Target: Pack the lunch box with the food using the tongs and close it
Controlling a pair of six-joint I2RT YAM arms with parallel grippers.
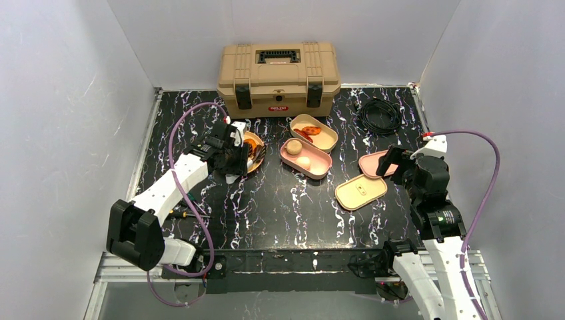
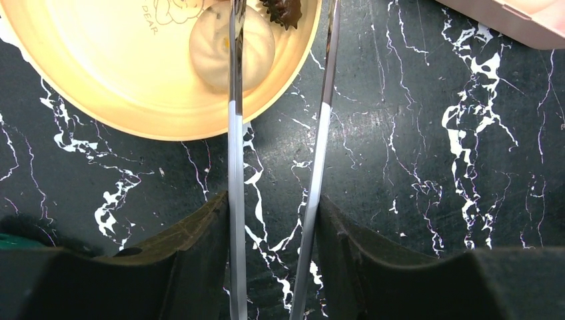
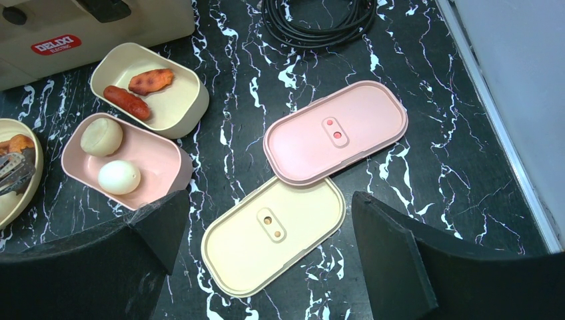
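Note:
My left gripper stands open, the two metal arms of the tongs (image 2: 236, 167) running between its fingers, one against each. Their far ends reach over the yellow plate (image 2: 113, 113), where a round pale food piece (image 2: 256, 57) and a dark brown piece (image 2: 286, 10) lie near the rim; the tips are cut off. In the top view, orange food (image 1: 250, 143) also shows on it. The pink box (image 3: 176, 160) holds a bun (image 3: 102, 137) and an egg (image 3: 119, 177). In the cream box (image 3: 193, 100) are a sausage (image 3: 126, 102) and an orange piece (image 3: 151, 81). My right gripper (image 1: 385, 164) is open and empty.
The pink lid (image 3: 363, 113) overlaps the cream lid (image 3: 246, 267) at right. A tan toolbox (image 1: 280, 83) stands at the back, a black cable coil (image 1: 380, 115) to its right. Tools (image 1: 183, 214) lie beside the left arm. The table's middle front is clear.

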